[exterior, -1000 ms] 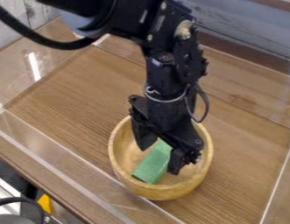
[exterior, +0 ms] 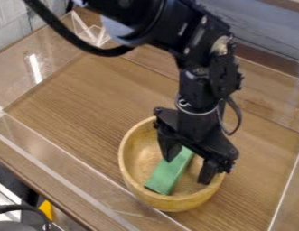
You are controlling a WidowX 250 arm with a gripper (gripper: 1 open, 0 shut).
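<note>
A yellow-tan bowl [exterior: 135, 165] sits on the wooden table, holding a green oblong object [exterior: 170, 173] that lies tilted toward the lower left. My black gripper [exterior: 192, 155] is lowered over the bowl from above, open, its fingertips down at the bowl around the green object's upper end. The gripper's body hides part of the bowl's back and right, and whether the fingers touch the object is hard to tell.
The wooden table [exterior: 67, 108] is clear to the left and right of the bowl. A pale wall or rim borders it at the top. A small yellow item and black cable show at the lower left edge.
The gripper has shifted and turned over the bowl, now further right. The bowl has moved slightly to the right, and the green object shows at a slightly different angle.
</note>
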